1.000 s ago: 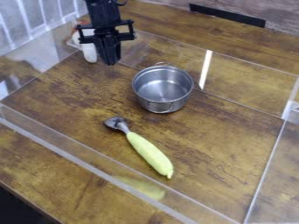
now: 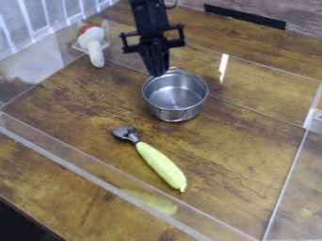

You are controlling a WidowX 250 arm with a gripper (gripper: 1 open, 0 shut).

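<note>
My black gripper [image 2: 156, 68] hangs just above the back rim of a steel pot [image 2: 176, 94] near the middle of the wooden table. It appears shut, with nothing seen between its fingers. A white mushroom-like object [image 2: 92, 44] with a reddish part lies at the back left. A small metal-headed tool with a pale yellow-green elongated handle [image 2: 161, 165], like a corn cob or squash, lies in the front middle.
Clear transparent walls surround the work area on the wooden table [image 2: 251, 160]. The right side and front left of the table are bare. A dark vent-like strip [image 2: 277, 14] is at the back right.
My gripper has moved right and slightly toward the front, from beside the white object to over the pot's back rim. The objects on the table look unmoved.
</note>
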